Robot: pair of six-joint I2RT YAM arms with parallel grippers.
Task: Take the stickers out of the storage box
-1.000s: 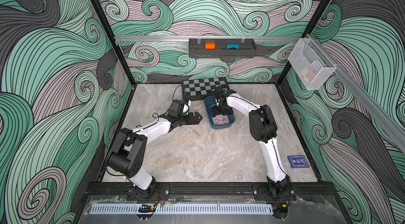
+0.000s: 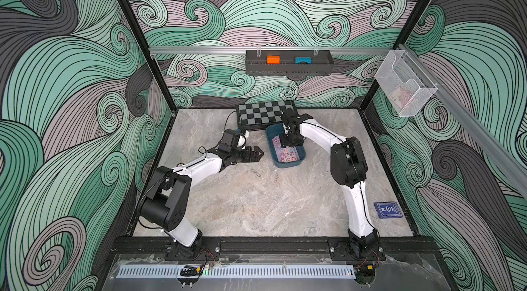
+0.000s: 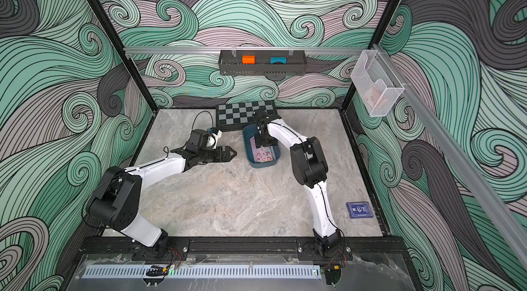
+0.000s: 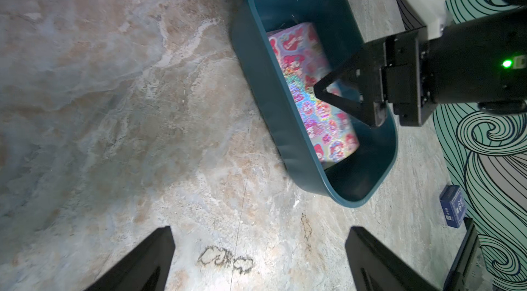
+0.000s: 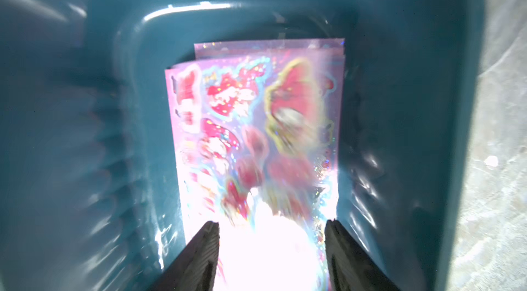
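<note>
Pink, shiny sticker sheets (image 5: 247,126), decorated with red and glittery shapes, lie stacked flat inside the teal storage box (image 4: 296,170). My right gripper is over the box, its fingers parted above the sheets with no sheet seen lifted between them; glare whitens the lower part of the top sheet. My left gripper stands open left of the box, above bare table, with nothing between its fingers.
A checkered board (image 2: 262,110) lies behind the box. A blue card pack (image 2: 388,209) rests at the front right. A wall shelf (image 2: 288,68) and a mesh basket (image 2: 406,88) hang higher up. The front middle table is clear.
My right arm has shifted right and its gripper slightly up and back, showing more of the sticker sheets in the top left view. The left arm has stayed still.
</note>
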